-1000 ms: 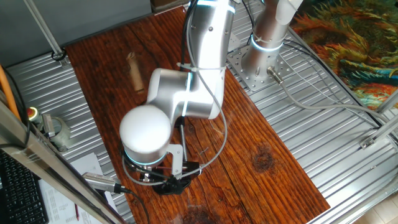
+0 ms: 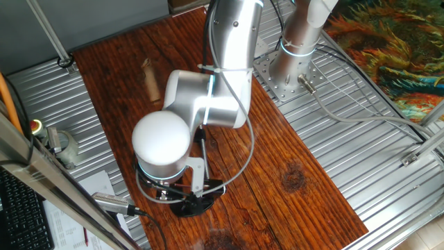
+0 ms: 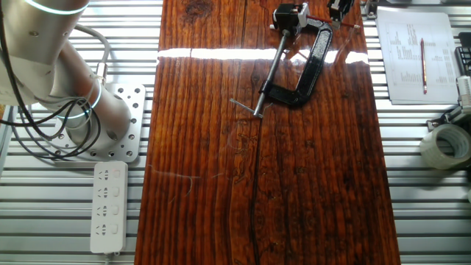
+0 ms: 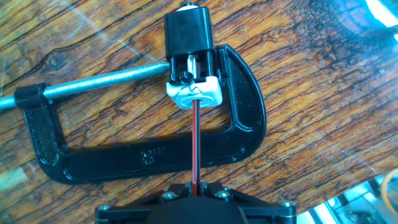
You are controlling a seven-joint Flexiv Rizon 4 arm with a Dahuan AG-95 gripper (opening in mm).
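A thin red-and-black pencil (image 4: 196,146) runs from my gripper up to a small black-and-white block (image 4: 188,31), which looks like a sharpener. Its far end sits at the white face of the block, so that tip is hidden. My gripper is shut on the pencil, low in the wrist view. A black C-clamp (image 4: 149,155) lies around the block, its threaded screw (image 4: 106,81) reaching the block's side. In exterior view 2 the gripper (image 3: 338,11) shows only partly at the top edge, beside the clamp (image 3: 319,62).
A light wooden piece (image 2: 150,82) lies far back on the brown board (image 2: 298,201). Beyond the board's edge are paper with another pencil (image 3: 424,66), a tape roll (image 3: 446,146) and a power strip (image 3: 109,210). Much of the board is clear.
In exterior view 1 the arm's wrist and gripper have shifted very slightly up the picture. Nothing else visibly differs.
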